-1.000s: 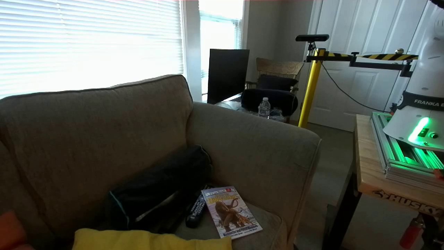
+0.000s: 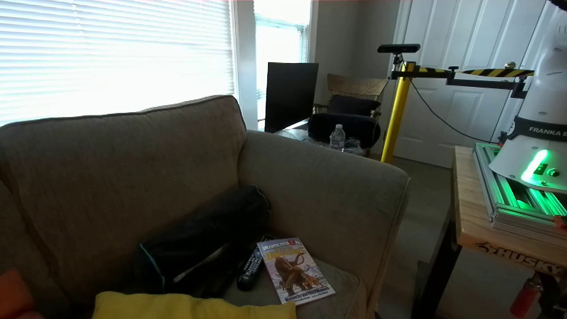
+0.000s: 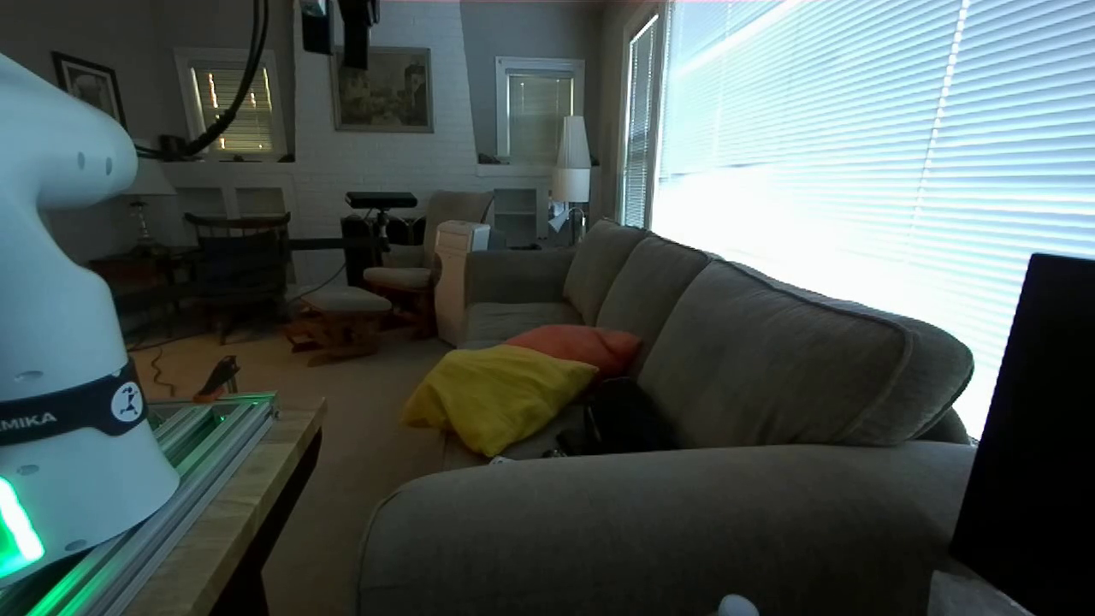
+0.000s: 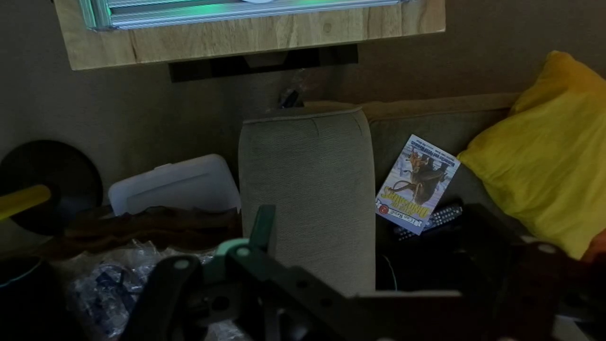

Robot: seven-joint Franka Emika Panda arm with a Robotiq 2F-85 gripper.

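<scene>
Along the bottom of the wrist view is my gripper, open and with nothing held. Its left finger (image 4: 264, 227) stands out green-dark; the right one is hard to tell from the black things behind it. The grey sofa arm (image 4: 309, 165) lies below, showing through the gap. On the seat to the right, a picture book with a mammoth cover (image 4: 418, 183) partly covers a black remote (image 4: 446, 216). In the first exterior view, the book (image 2: 295, 271) and remote (image 2: 250, 270) lie beside a black bag-like bundle (image 2: 207, 242). Only the second exterior view shows the gripper.
A yellow pillow (image 4: 545, 153) rests on the seat, with an orange pillow (image 3: 585, 347) behind it. My base stands on a wooden bench (image 3: 226, 524) across a floor gap from the sofa. A dark panel (image 2: 291, 95) and a water bottle (image 2: 337, 137) stand beyond the sofa arm.
</scene>
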